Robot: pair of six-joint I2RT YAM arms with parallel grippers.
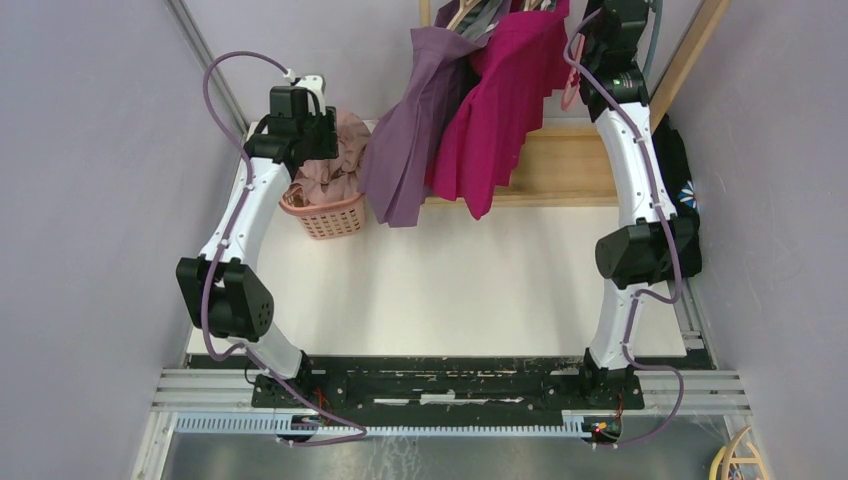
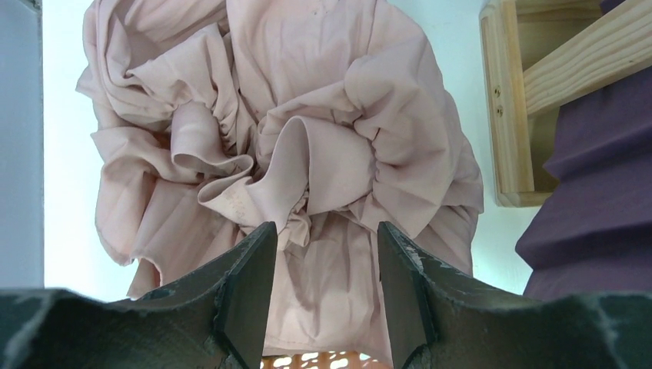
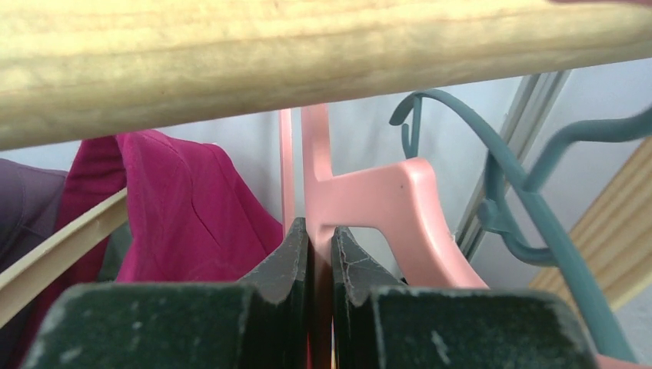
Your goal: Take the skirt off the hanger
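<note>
A pale pink skirt (image 2: pixel 330 165) lies bunched on the coral basket (image 1: pixel 335 221), off any hanger that I can see. Above it hovers my left gripper, its fingers apart and nothing between them. In the right wrist view a pink hanger (image 3: pixel 419 201) carries no cloth on the part that shows. My right gripper is shut on this hanger, just under the wooden rail (image 3: pixel 323 58); the top view cuts off its tips at the upper edge.
Purple (image 1: pixel 408 130) and magenta (image 1: pixel 500 110) garments hang in the middle of the rack. Beside my right gripper is a grey-green hanger (image 3: pixel 530 200). A dark bag (image 1: pixel 672 165) stands at the right. The white table (image 1: pixel 450 285) is clear in front.
</note>
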